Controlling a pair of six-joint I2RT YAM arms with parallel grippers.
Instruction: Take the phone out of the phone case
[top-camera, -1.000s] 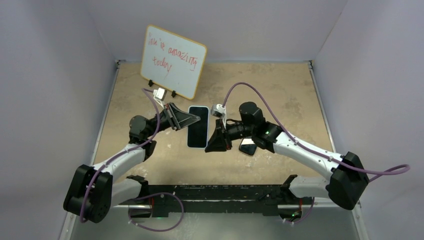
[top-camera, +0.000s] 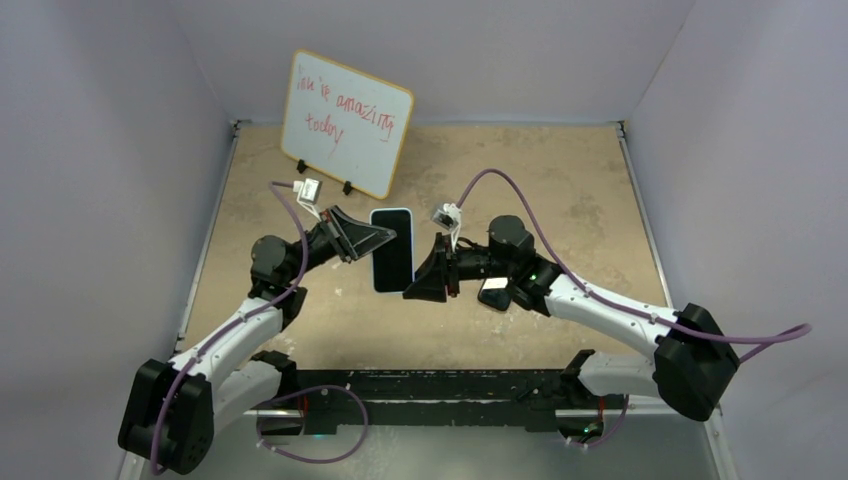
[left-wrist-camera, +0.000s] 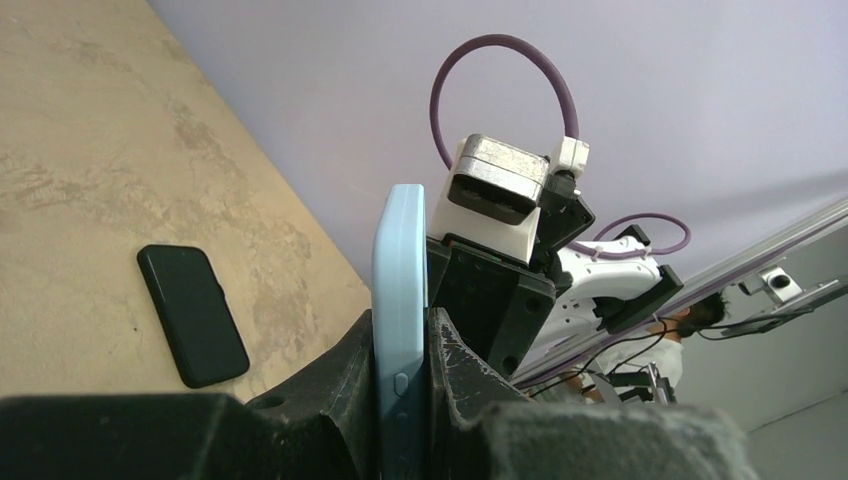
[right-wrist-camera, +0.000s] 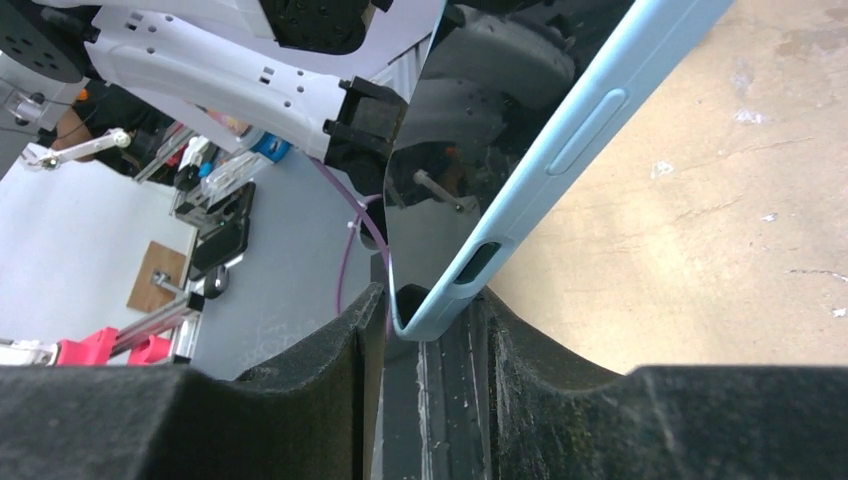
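A phone in a pale blue case (top-camera: 392, 255) is held up above the table, screen showing in the top view. My left gripper (top-camera: 388, 236) is shut on it; in the left wrist view the case's side (left-wrist-camera: 400, 300) stands between those fingers. My right gripper (top-camera: 412, 293) is at the lower right corner of the phone. In the right wrist view, the case's end (right-wrist-camera: 450, 290) sits at the tips of its part-open fingers; whether they touch it is unclear.
A dark phone (left-wrist-camera: 193, 310) lies on the table (top-camera: 350, 330), partly under the right arm in the top view. A whiteboard with red writing (top-camera: 345, 120) stands at the back left. The front middle of the table is clear.
Both grippers and the cased phone have shifted slightly left in the top view, the phone also slightly toward the back.
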